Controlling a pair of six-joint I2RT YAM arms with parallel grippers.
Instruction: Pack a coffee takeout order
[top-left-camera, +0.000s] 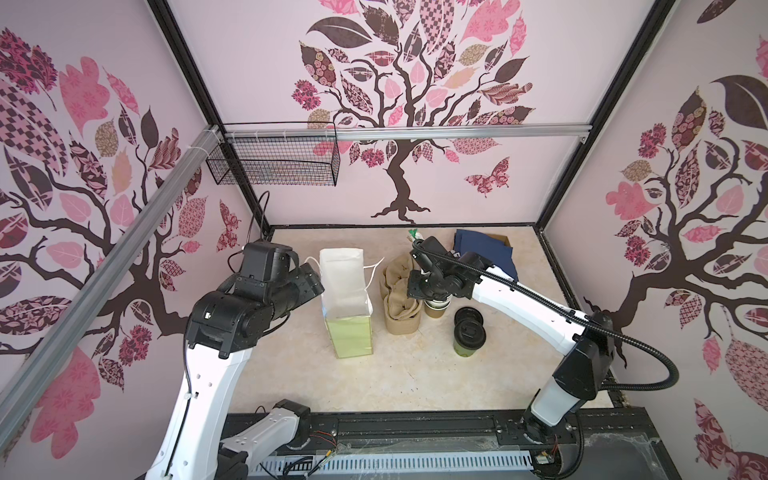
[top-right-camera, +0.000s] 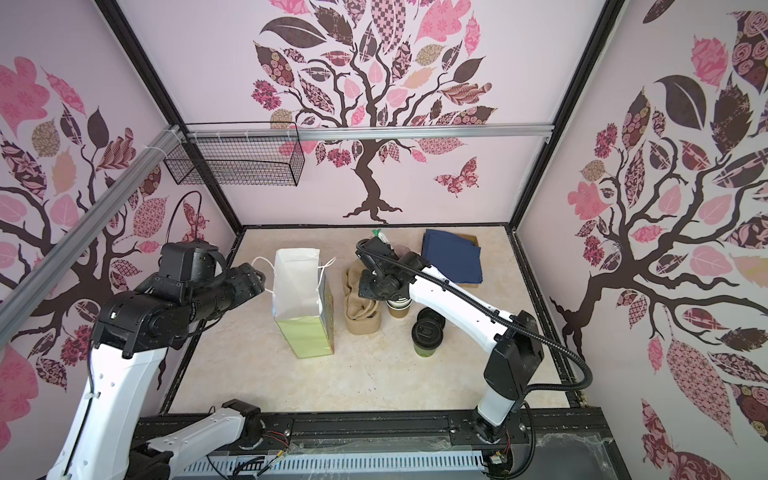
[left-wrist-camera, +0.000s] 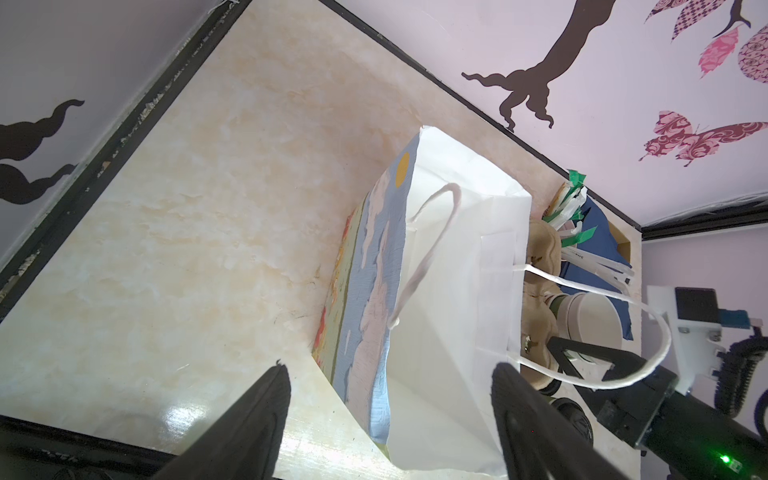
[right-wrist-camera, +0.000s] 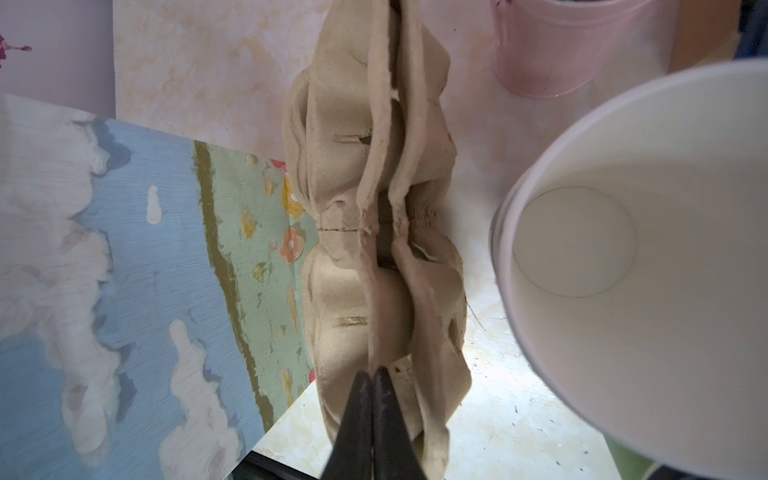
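A paper bag (top-left-camera: 345, 280) with white handles stands open at centre left. Right of it is a stack of folded cardboard cup carriers (right-wrist-camera: 336, 304), with my right gripper shut over its near part, fingertips at the folds. Beside that stand white paper cups (right-wrist-camera: 656, 320), and to the front right a green cup with black lid (top-left-camera: 469, 340) near a pile of black lids (top-right-camera: 430, 315). My left gripper hangs open over the left side, facing the bag, nothing between its fingers.
A blue cloth (top-right-camera: 450, 257) lies at the back right, a pink bucket (right-wrist-camera: 564, 44) behind the cups. A wire basket (top-left-camera: 272, 156) hangs on the rail. The table's left and front are otherwise clear.
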